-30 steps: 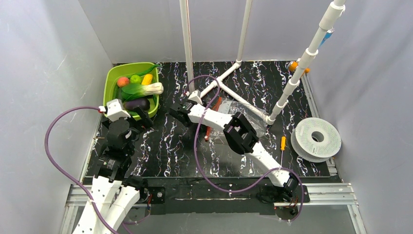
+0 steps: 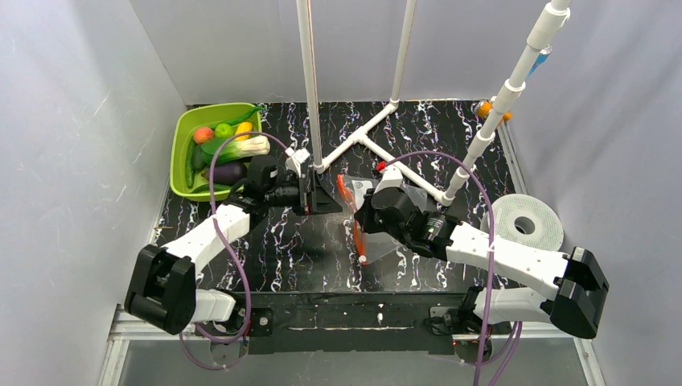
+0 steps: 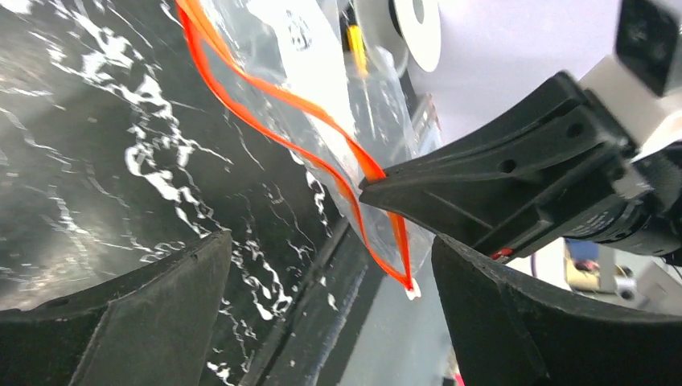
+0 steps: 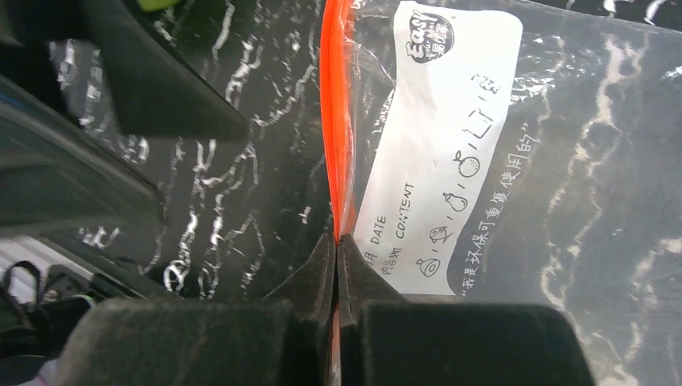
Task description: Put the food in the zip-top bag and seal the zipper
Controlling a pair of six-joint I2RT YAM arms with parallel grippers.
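A clear zip top bag [image 4: 595, 161] with orange zipper edge [image 4: 336, 121] hangs from my right gripper above mid-table. My right gripper is shut on that zipper edge, as the right wrist view shows; the top view has it [image 2: 366, 213] over the bag. My left gripper [image 2: 318, 201] stands open just left of the bag, with nothing between its fingers; in the left wrist view its fingertips [image 3: 193, 273] flank the loose end of the orange edge. The food, including an eggplant [image 2: 225, 171], peach [image 2: 203, 134] and leafy vegetable [image 2: 251, 146], sits in the green bin [image 2: 181, 137].
White pipes [image 2: 366, 129] frame the back and right of the table. A white roll [image 2: 547, 217] lies at the right, an orange object [image 2: 483, 108] at the back right. Bare table lies in front of the bin.
My left arm has swung right from beside the bin to the bag. My right arm has swung round to stand over the bag's orange edge.
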